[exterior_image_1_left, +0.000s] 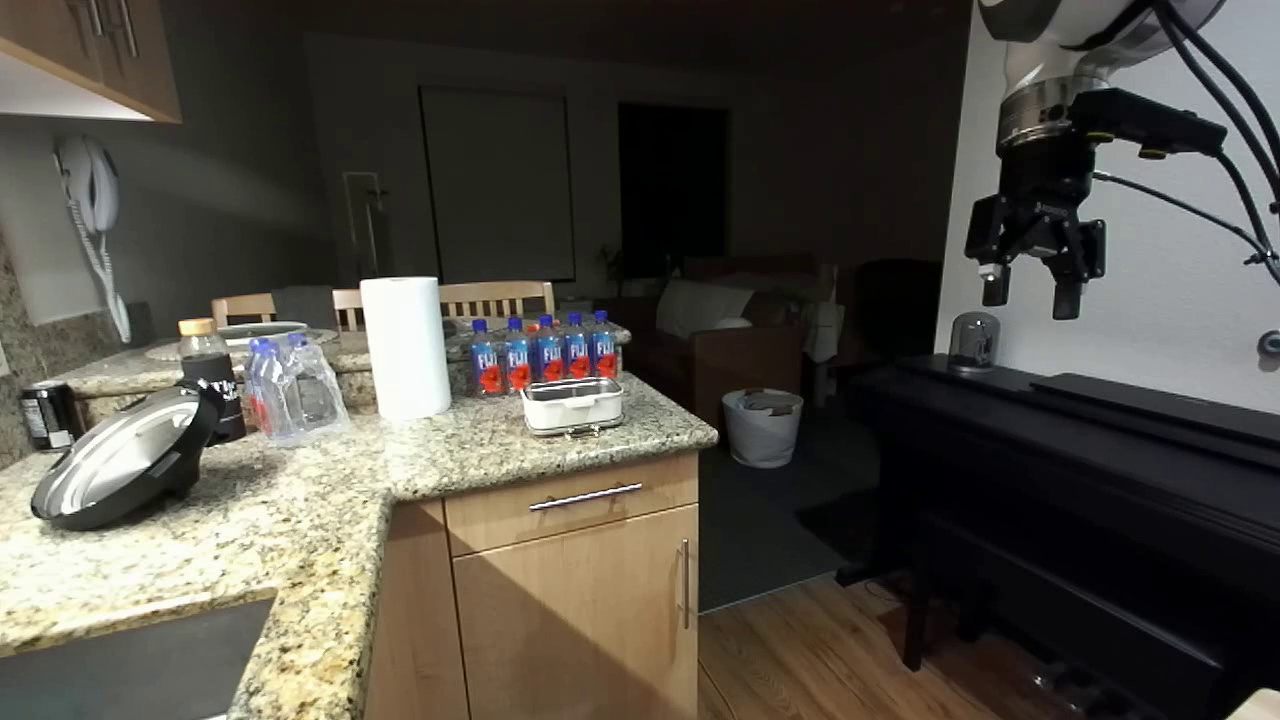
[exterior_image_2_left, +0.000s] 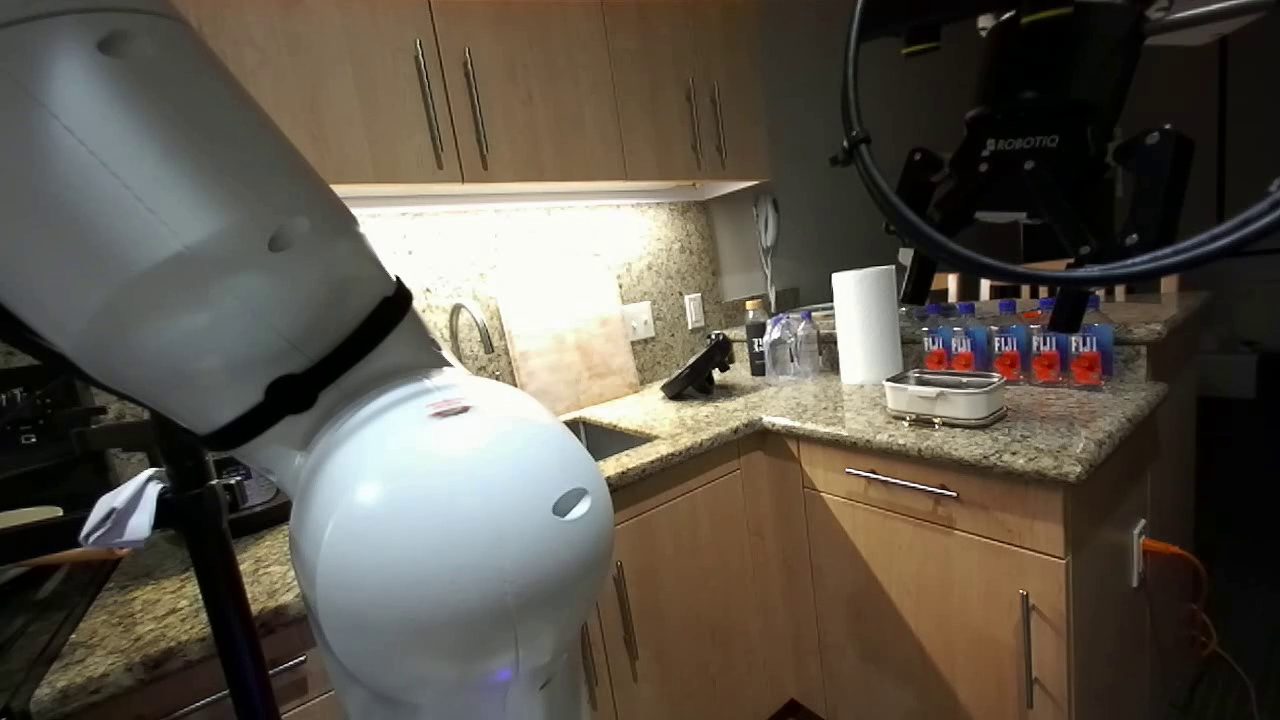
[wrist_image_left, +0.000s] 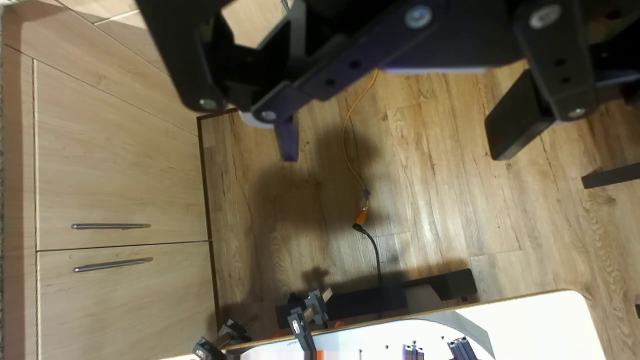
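Note:
High at the right of exterior view 1, my gripper (exterior_image_1_left: 1030, 298) points down with its fingers open and nothing between them. It hangs well away from the counter, in front of the white wall. In the wrist view the gripper has its fingers spread wide over bare wooden floor. On the granite counter (exterior_image_1_left: 480, 462) stands a white rectangular container (exterior_image_1_left: 573, 407), its top apparently open. Several Fiji water bottles (exterior_image_1_left: 548, 356) line up behind it. A paper towel roll (exterior_image_1_left: 405, 348) stands upright to their left.
A tilted black lid-like object (exterior_image_1_left: 132, 456), a dark bottle (exterior_image_1_left: 211, 372), clear bottles (exterior_image_1_left: 294, 390) and a can (exterior_image_1_left: 50, 416) crowd the left counter. A black piano (exterior_image_1_left: 1080, 444) stands below my gripper's side. An orange cable (wrist_image_left: 346, 138) lies on the floor.

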